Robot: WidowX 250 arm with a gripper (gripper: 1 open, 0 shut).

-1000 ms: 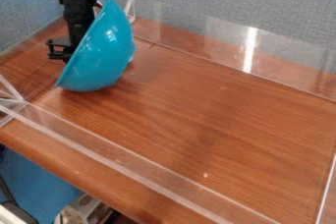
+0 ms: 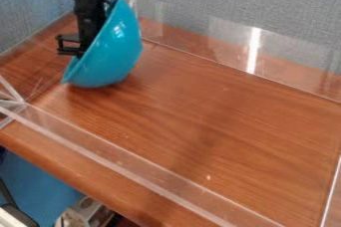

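Note:
A teal bowl [image 2: 110, 50] stands tilted steeply on its side at the back left of the wooden table, its lower rim near the surface. My black gripper [image 2: 75, 44] is just left of the bowl, close against it and partly behind it. Whether its fingers hold the bowl's rim or are only beside it, I cannot tell; the fingertips are small and partly hidden.
Clear plastic walls [image 2: 147, 173] edge the wooden table [image 2: 226, 121]. Grey padded panels stand behind and at the left. The middle and right of the table are bare.
The bowl has shifted slightly right and up, with more of its face turned sideways. My gripper has moved a little right and up alongside it.

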